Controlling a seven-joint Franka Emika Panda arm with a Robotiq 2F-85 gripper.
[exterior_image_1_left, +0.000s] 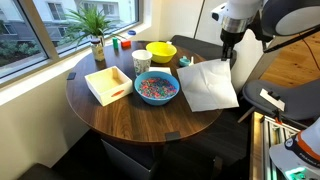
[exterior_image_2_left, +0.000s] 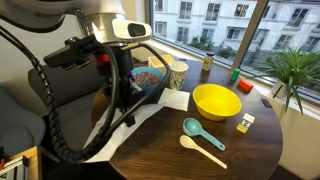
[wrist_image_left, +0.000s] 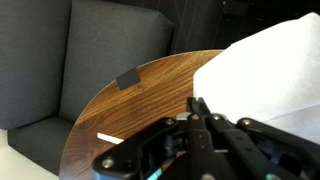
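A white sheet, cloth or paper (exterior_image_1_left: 207, 86), slants up from the right side of the round wooden table to my gripper (exterior_image_1_left: 229, 57), which is shut on it near one corner. Part of it reaches past the table edge. From the other side, the sheet (exterior_image_2_left: 150, 128) spreads below and beside the gripper (exterior_image_2_left: 127, 117). In the wrist view the sheet (wrist_image_left: 262, 82) fans out to the right from the gripper's tips (wrist_image_left: 198, 104); the exact pinch is too small to make out.
On the table (exterior_image_1_left: 125, 122) stand a bowl of small coloured pieces (exterior_image_1_left: 156, 89), a light wooden box (exterior_image_1_left: 108, 83), a white cup (exterior_image_1_left: 142, 60) and a yellow bowl (exterior_image_2_left: 217, 102). A teal spoon (exterior_image_2_left: 203, 133) and a cream spoon (exterior_image_2_left: 203, 150) lie nearby. The table's near-left part is clear.
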